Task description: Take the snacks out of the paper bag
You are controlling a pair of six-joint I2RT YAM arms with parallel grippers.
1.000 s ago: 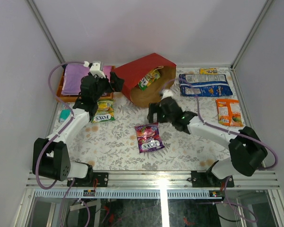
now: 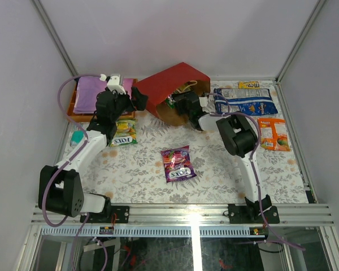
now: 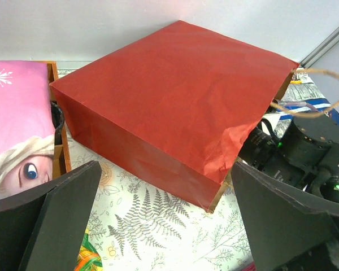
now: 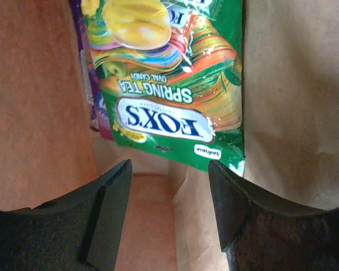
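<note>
The red paper bag (image 2: 169, 79) lies on its side, mouth toward the front right. My right gripper (image 2: 181, 101) is inside it; in the right wrist view its fingers stand apart with nothing between them, just short of a green FOX'S candy packet (image 4: 164, 96), behind which a purple packet (image 4: 90, 73) shows. My left gripper (image 2: 135, 97) hangs open above the left side; in the left wrist view it faces the bag's red outside (image 3: 164, 101).
A purple FOX'S packet (image 2: 177, 164) lies front centre, a green-yellow one (image 2: 123, 132) left. A tray (image 2: 78, 104) with a pink item is back left; a blue packet (image 2: 243, 101), yellow bar (image 2: 248, 84) and orange packet (image 2: 274, 134) lie right.
My right arm has moved from above the front-centre packet up and into the bag's mouth, covering much of the packet inside in the top view. The left arm has not moved.
</note>
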